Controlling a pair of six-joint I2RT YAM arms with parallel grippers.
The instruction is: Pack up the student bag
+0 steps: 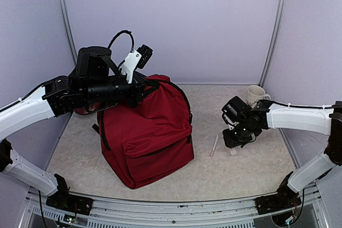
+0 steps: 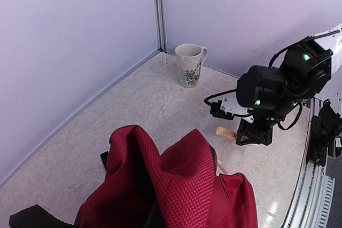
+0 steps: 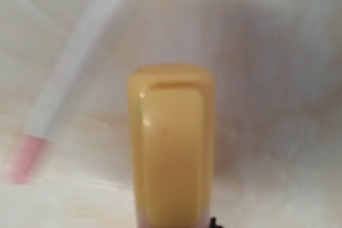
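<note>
The red backpack (image 1: pixel 147 148) stands on the left half of the table. My left gripper (image 1: pixel 136 90) is shut on the top of its fabric, which fills the lower part of the left wrist view (image 2: pixel 187 185). At the right, my right gripper (image 1: pixel 235 137) is shut on a small yellow block-like item, also seen pale in the left wrist view (image 2: pixel 226 132). It is just above the table. A thin white pen-like stick (image 1: pixel 214 146) with pink ends lies beside it, blurred in the right wrist view (image 3: pixel 80 57).
A white mug (image 1: pixel 255 95) with a floral print stands at the back right, behind my right arm. The table (image 1: pixel 224 180) is clear at the front right. Something reddish is partly hidden behind the left arm and backpack.
</note>
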